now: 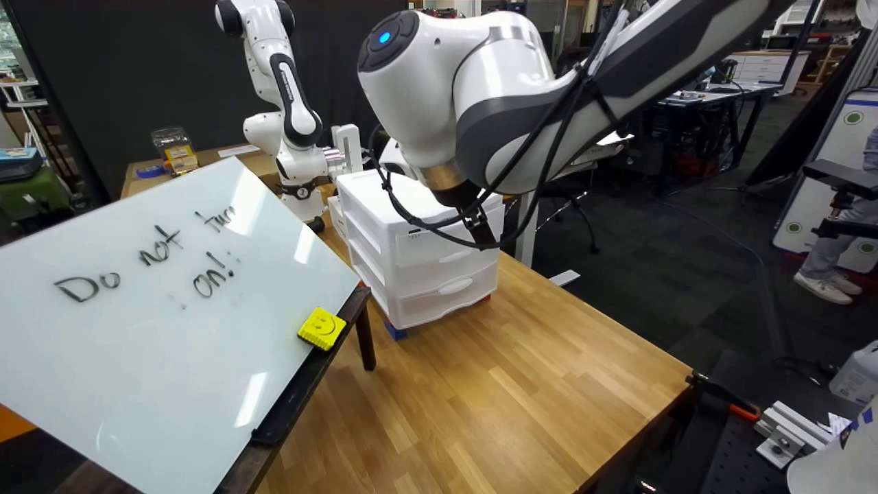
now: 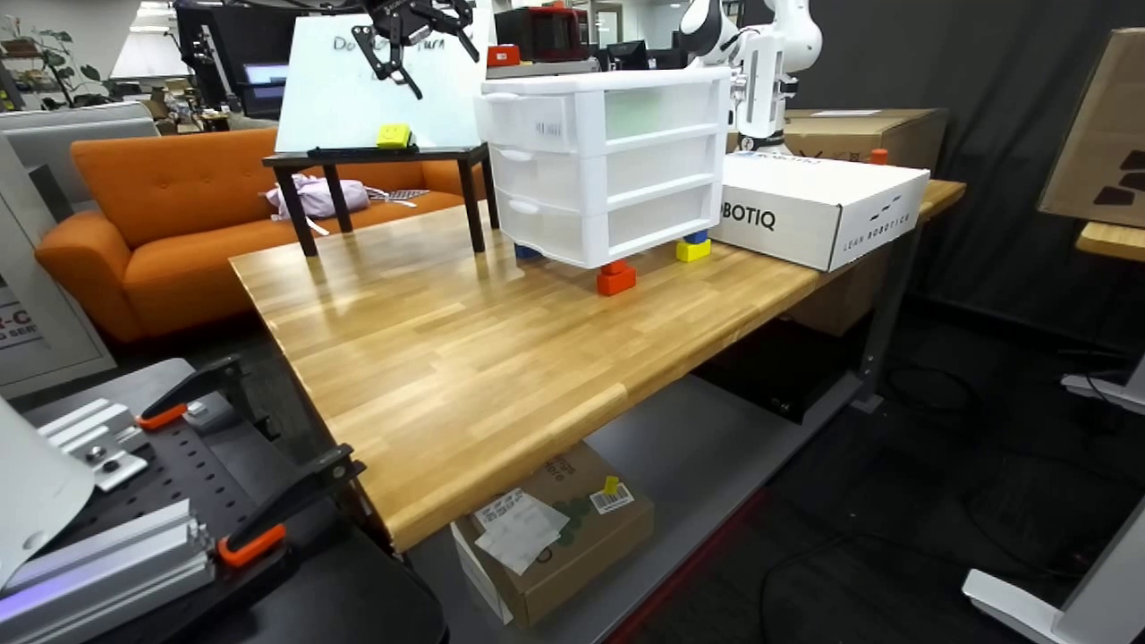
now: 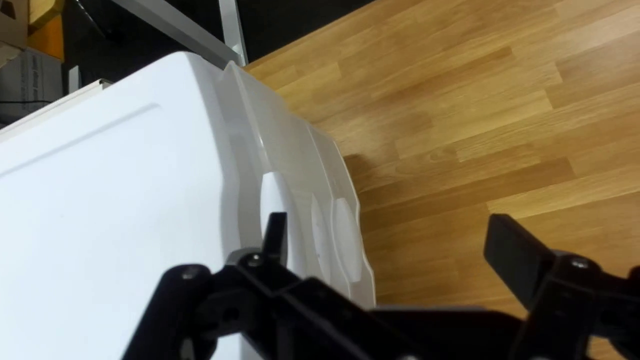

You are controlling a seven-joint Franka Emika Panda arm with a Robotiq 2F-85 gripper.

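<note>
A white three-drawer unit (image 1: 416, 247) with translucent fronts stands on the wooden table; all its drawers look closed. From above, in the wrist view, its smooth top (image 3: 108, 210) fills the left side, and drawer handles (image 3: 346, 240) stick out along the front face. My gripper is open, with nothing held between the fingers. One finger (image 3: 276, 234) overlaps the top drawer's handle in that view, while the other (image 3: 510, 258) is over the table in front; contact cannot be told. In exterior view 1 the arm and cable mostly hide the gripper.
A whiteboard (image 1: 164, 329) with writing and a yellow smiley eraser (image 1: 322, 328) stands beside the drawers. Red blocks (image 2: 616, 279) and yellow and blue ones sit under the unit. Behind it is a white Robotiq box (image 2: 821, 204). The table (image 2: 451, 333) in front is clear.
</note>
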